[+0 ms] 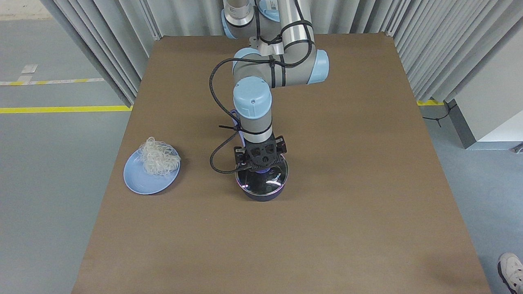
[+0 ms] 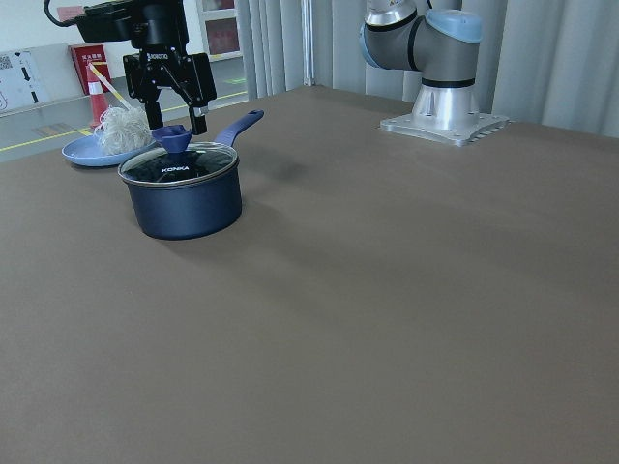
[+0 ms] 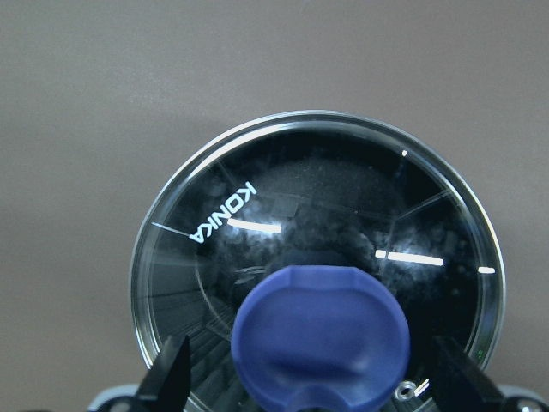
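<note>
A dark blue saucepan [image 2: 184,213] with a long handle [image 2: 247,124] stands on the table, covered by a glass lid [image 3: 317,189] marked KONKA with a blue knob [image 3: 319,335] on top. My gripper [image 2: 174,108] points down just over the lid, its fingers open on either side of the knob, as the wrist view shows. In the front view the gripper's body hides the knob and the back of the lid.
A light blue plate [image 1: 147,184] with white noodle-like strands [image 1: 159,157] sits to the left of the pan in the front view. The rest of the brown table [image 1: 343,206] is clear.
</note>
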